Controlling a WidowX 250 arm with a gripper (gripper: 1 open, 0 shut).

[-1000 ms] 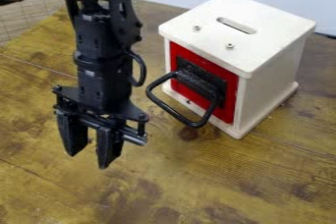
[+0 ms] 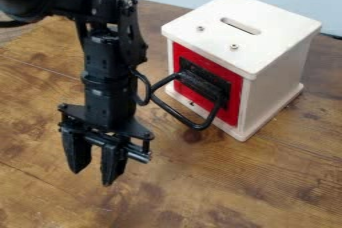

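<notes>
A black robot arm comes down from the top left to my gripper [image 2: 96, 160], which hangs low over the wooden table on the left, fingers pointing down and apart with nothing visible between them. To its right stands a white wooden box [image 2: 267, 62] with a slot and small bolts on top. Its front has a red panel [image 2: 230, 112] with a dark centre and a black looped handle [image 2: 201, 124] sticking out toward the arm. My gripper is apart from the box.
Bare table [image 2: 227, 187] fills the foreground and lower right. The box occupies the upper right, and a pale edge or surface shows behind the arm at the top left.
My gripper has shifted slightly down and to the right. The box and its handle have not visibly moved.
</notes>
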